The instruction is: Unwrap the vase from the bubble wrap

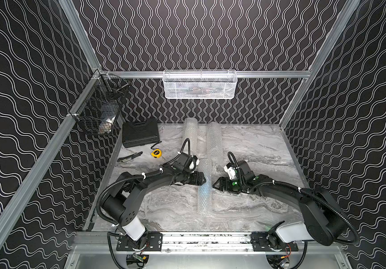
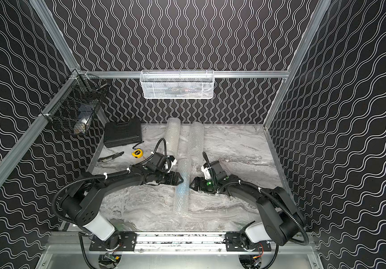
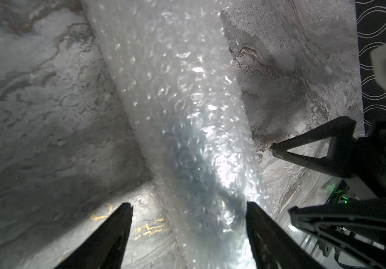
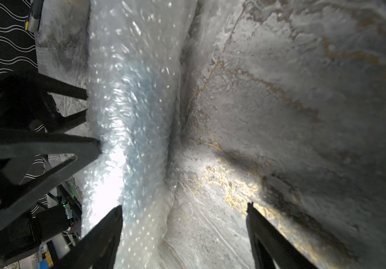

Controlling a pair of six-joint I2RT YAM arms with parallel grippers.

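A long roll of clear bubble wrap (image 1: 205,204) lies lengthwise on the marbled table between my two arms. Through its layers a pale blue shape shows faintly, probably the vase (image 4: 137,107); its outline is blurred by the wrap. My left gripper is open at the roll's left side, one finger over the wrap in the left wrist view. From the right side my right gripper faces the roll, fingers parted, its left finger over the wrap's edge and bare table between them. Neither gripper appears to grip the wrap.
Two more bubble-wrapped rolls (image 1: 190,134) lie behind, toward the back wall. A black case (image 1: 140,132), a yellow tape measure (image 1: 156,153) and a dark tool (image 1: 130,157) lie at the left. A white wire basket (image 1: 199,86) hangs at the back. Table on the right is clear.
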